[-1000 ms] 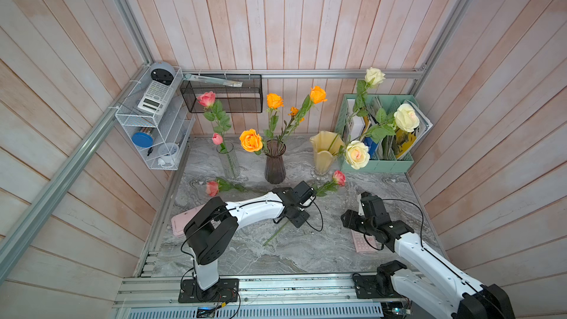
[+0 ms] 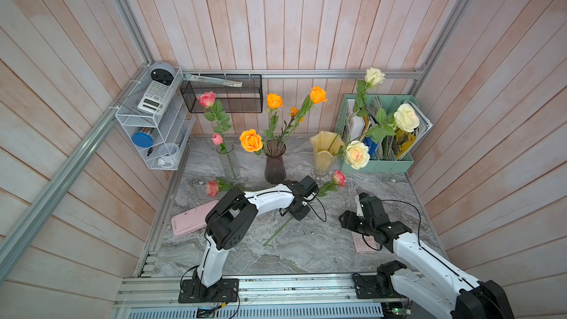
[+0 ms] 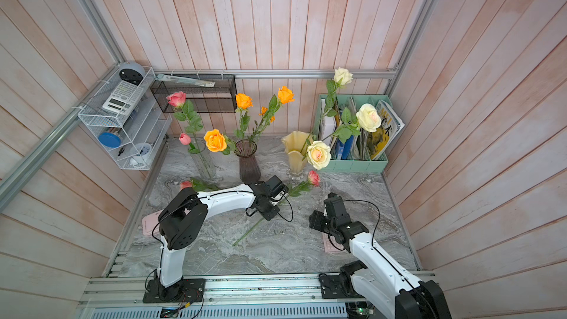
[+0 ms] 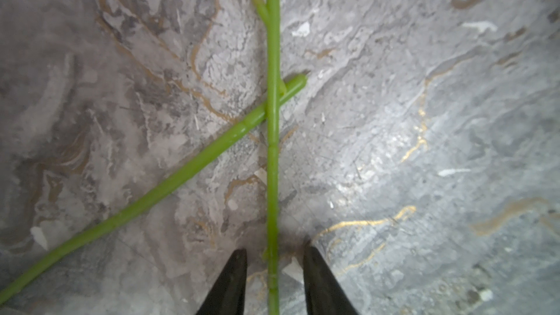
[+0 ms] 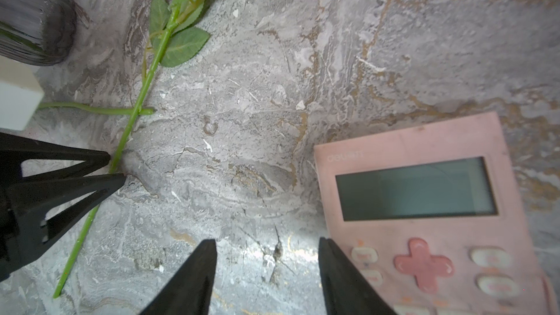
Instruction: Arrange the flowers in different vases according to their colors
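A pink rose (image 2: 338, 177) lies on the table, its green stem (image 4: 272, 186) running between the spread fingers of my left gripper, with a gap on each side. A second pink rose (image 2: 212, 188) lies farther left; the end of its stem (image 4: 175, 180) crosses the first. Farther right, my right gripper hangs open above bare tabletop, empty. Pink roses stand in the clear glass vase (image 2: 231, 165), orange ones in the dark ribbed vase (image 2: 275, 168). White roses lean from the yellow vase (image 2: 324, 156).
A pink calculator (image 5: 417, 180) lies beneath the right arm, and a pink case (image 2: 192, 219) beside the left arm. The green file box (image 2: 378, 166) stands at back right, the white wire rack (image 2: 156, 121) at back left. The front middle of the table is clear.
My left arm has reached a little farther forward and right over the stem. The right gripper has shifted very slightly left. The flowers look unmoved.
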